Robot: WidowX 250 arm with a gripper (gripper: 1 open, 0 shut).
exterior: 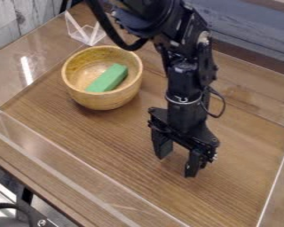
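My black gripper (180, 142) hangs low over the middle right of the wooden tabletop, its fingers pointing down and standing apart. I see nothing clearly held between them, though the dark fingertips are hard to make out against each other. The arm reaches in from the top of the view.
A yellow bowl (82, 65) with a green block (107, 78) in it stands at the upper left. A clear plastic object (85, 25) is at the top left edge. The front and right of the tabletop are clear.
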